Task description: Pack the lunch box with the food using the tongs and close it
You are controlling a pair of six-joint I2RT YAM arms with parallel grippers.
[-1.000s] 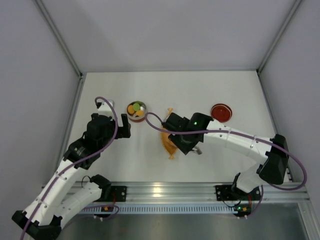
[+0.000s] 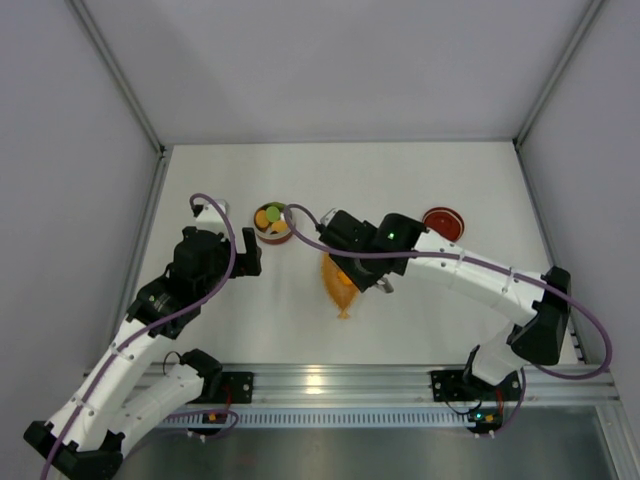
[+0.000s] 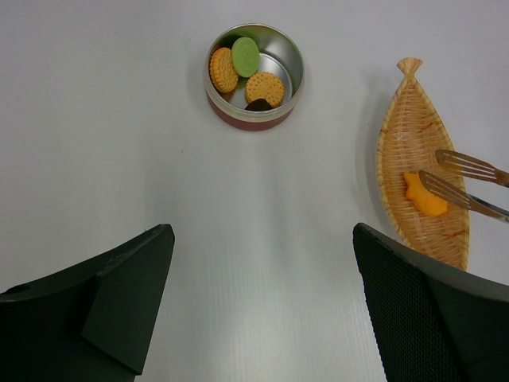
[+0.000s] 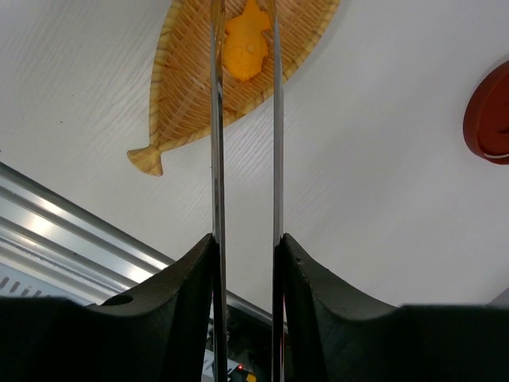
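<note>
Metal tongs (image 4: 218, 159) stand between the fingers of my right gripper, which is shut on them. Their two slotted tips (image 3: 469, 167) reach over the woven leaf-shaped basket (image 3: 402, 131). An orange fish-like piece (image 3: 425, 199) is in the basket; one tip overlaps it in the left wrist view. From the right wrist it appears between the prongs, but whether they touch it I cannot tell. The round lunch box (image 3: 253, 117) holds two round biscuits, a green piece and something dark. My left gripper is open and empty, left of the basket.
A round red lid (image 2: 443, 223) lies on the right side of the table. Behind the left gripper is bare table. The table's back strip is clear, and a metal rail (image 2: 340, 375) runs along the front edge.
My right gripper has shifted slightly towards the back left over the basket, carrying the tongs. More of the orange piece shows in the top view. The left arm stays still.
</note>
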